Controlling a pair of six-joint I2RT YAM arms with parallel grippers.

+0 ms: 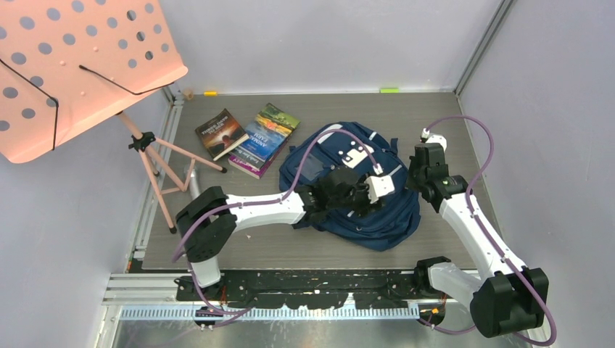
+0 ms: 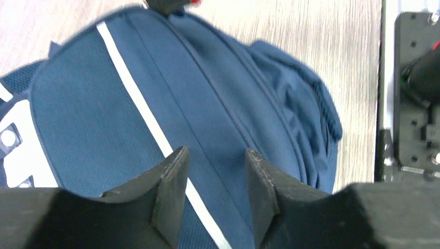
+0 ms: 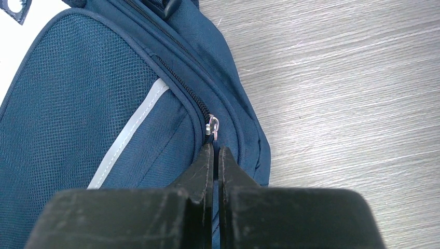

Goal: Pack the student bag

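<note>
The navy backpack (image 1: 395,221) lies flat on the table, its white patches and pale stripes facing up. At its right edge my right gripper is shut on a zipper pull, just below the silver slider (image 3: 212,124). Over the bag's front panel (image 2: 155,88) my left gripper stands part open, nothing between its fingers; whether its tips touch the cloth cannot be told. Two books lie left of the bag: a dark brown one (image 1: 221,134) and, beside it, a thicker colourful one (image 1: 265,139), which seems to rest on another with a purple edge.
A salmon-coloured perforated stand (image 1: 87,65) on a tripod (image 1: 167,170) rises at the left. Grey walls bound the back and sides. Bare table (image 1: 254,250) shows in front of the bag and at the back right.
</note>
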